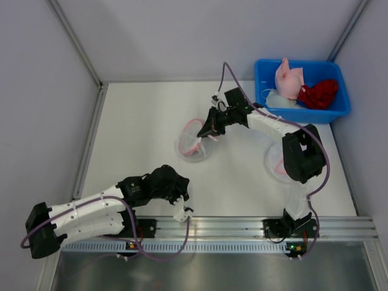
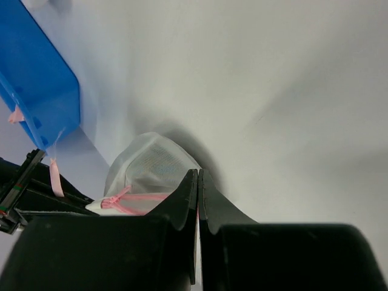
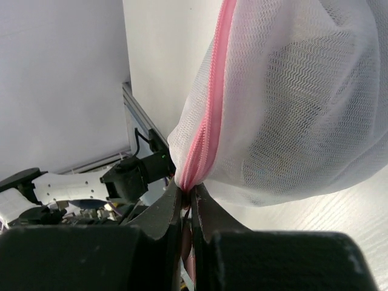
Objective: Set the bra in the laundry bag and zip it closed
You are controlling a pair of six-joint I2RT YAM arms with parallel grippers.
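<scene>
In the top view a white mesh laundry bag [image 1: 189, 148] with a pink zip hangs from my right gripper [image 1: 204, 134] near the table's middle. In the right wrist view the zip [image 3: 210, 115] runs down into my right gripper, which is shut on it. My left gripper [image 1: 182, 188] is lower left of the bag, apart from it, shut with nothing visible between its fingers in the left wrist view [image 2: 198, 176]. I cannot tell whether the bra is inside the bag.
A blue bin [image 1: 336, 109] with pink, red and white garments stands at the back right. Another mesh bag with pink [image 1: 276, 170] lies at the right, partly behind the right arm. The table's left side is clear.
</scene>
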